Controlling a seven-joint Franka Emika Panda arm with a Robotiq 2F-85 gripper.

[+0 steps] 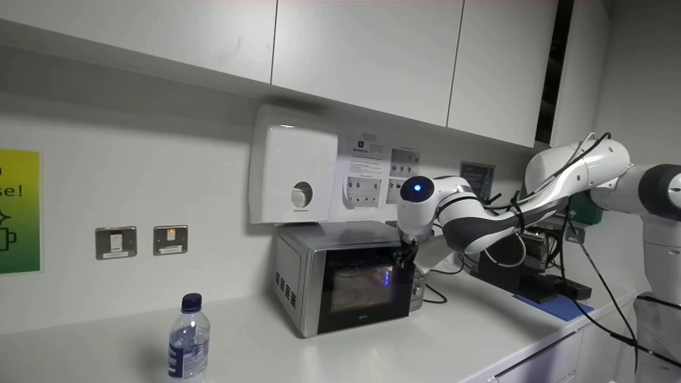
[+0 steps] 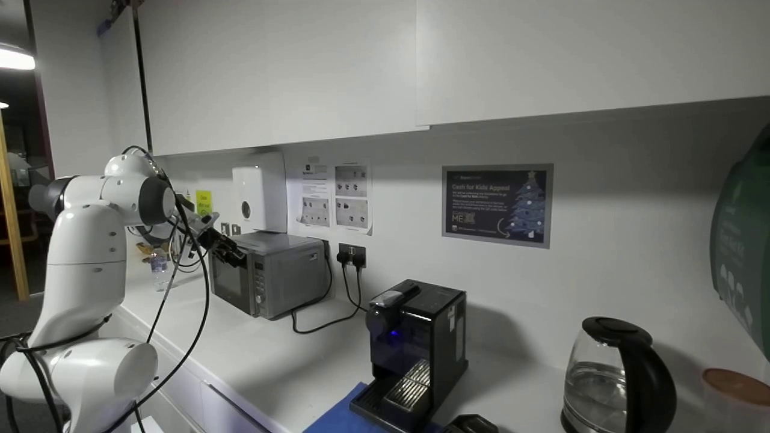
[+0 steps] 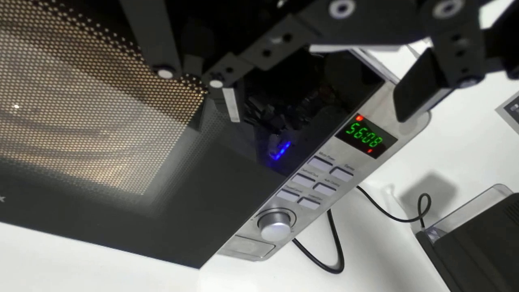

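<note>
The silver microwave [image 1: 300, 281] stands on the counter, its dark door [image 3: 175, 233] lying close against the control panel [image 3: 311, 185]. Whether the door is fully closed, I cannot tell. Its window [image 3: 97, 112] glows warm, and green digits light the display [image 3: 365, 136]. In front of the door's upper right part is my gripper, open, with nothing between its fingers. One fingertip [image 3: 231, 104] is over the dark door; the other finger's pad [image 3: 421, 87] is near the panel's top end. Contact with the microwave cannot be made out. From the side, my gripper [image 2: 229, 249] appears beside the microwave's front.
A water bottle [image 1: 189, 338] stands on the counter left of the microwave. The coffee machine [image 2: 418, 346] and glass kettle [image 2: 599, 375] are farther along. A power cable [image 3: 335, 248] lies behind the panel side. Bare counter [image 1: 357, 357] lies before the microwave.
</note>
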